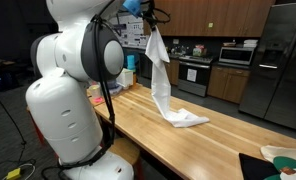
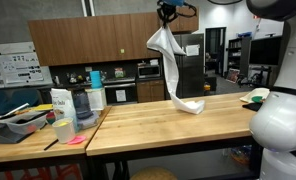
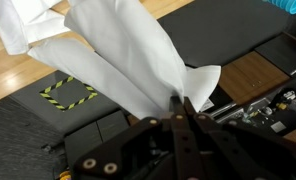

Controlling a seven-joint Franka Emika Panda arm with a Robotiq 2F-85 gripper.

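A long white cloth [image 1: 161, 88] hangs from my gripper [image 1: 154, 20], high above the wooden table. Its lower end spreads over the tabletop [image 1: 203, 140] in a crumpled heap. Exterior view 2 also has the cloth [image 2: 169, 62] stretched down to the table from the gripper [image 2: 166, 22] at the top of the picture. Up close in the wrist view, the gripper is shut on a gathered part of the cloth [image 3: 131, 42], with wide folds falling away from the fingertips.
Several cups and containers [image 1: 96, 96] stand at the table's left end. A black mat [image 1: 256, 167] and a green-and-white tray [image 1: 286, 156] lie at the right. Bare tabletop stretches between them. Kitchen cabinets and an oven are beyond the table.
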